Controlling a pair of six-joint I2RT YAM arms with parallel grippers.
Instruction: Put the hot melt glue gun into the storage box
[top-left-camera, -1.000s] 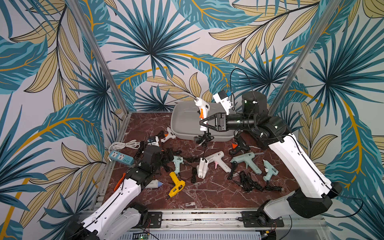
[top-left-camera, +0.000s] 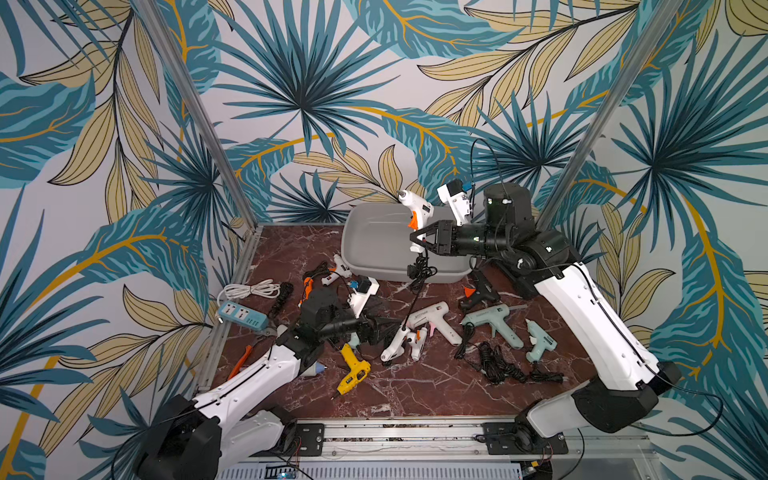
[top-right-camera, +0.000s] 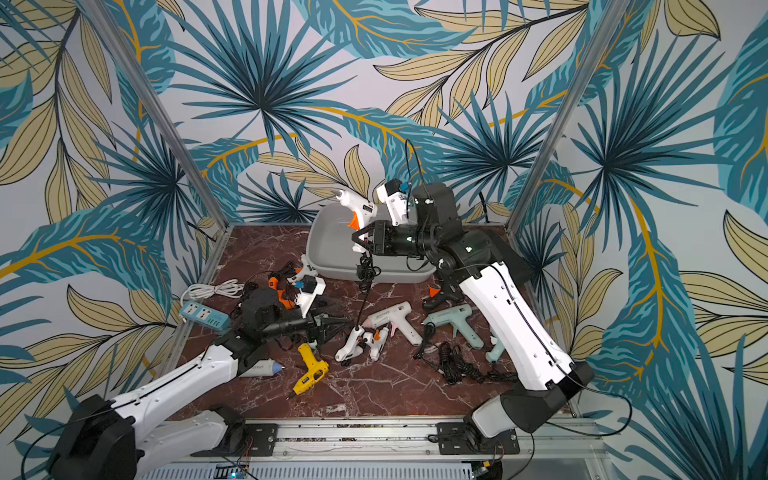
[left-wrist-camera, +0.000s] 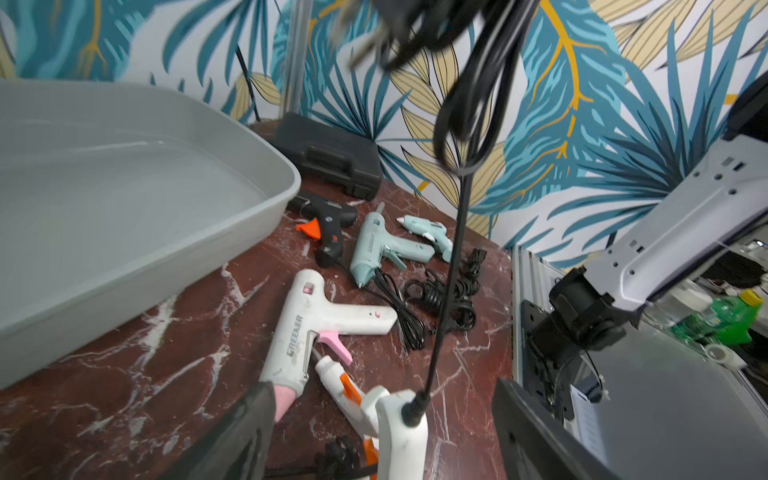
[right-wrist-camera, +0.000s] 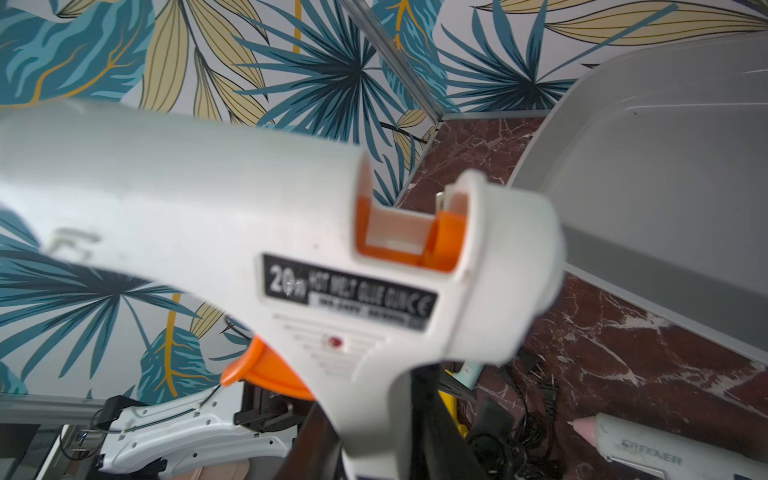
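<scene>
High over the left part of the grey storage box, my right gripper is shut on a white glue gun with orange trigger, labelled hot melt glue gun. Its coiled black cord hangs down to a white part lying among the table's guns. My left gripper is open low over the table, near that hanging cord and the white gun with pink trigger, with nothing held.
Mint guns, a black gun, a yellow gun, cord bundles and a power strip crowd the table. A black case sits beside the box's right end.
My right gripper has risen and shifted slightly rightward with the gun, drawing the cord up. My left arm has swung rightward toward the hanging cord.
</scene>
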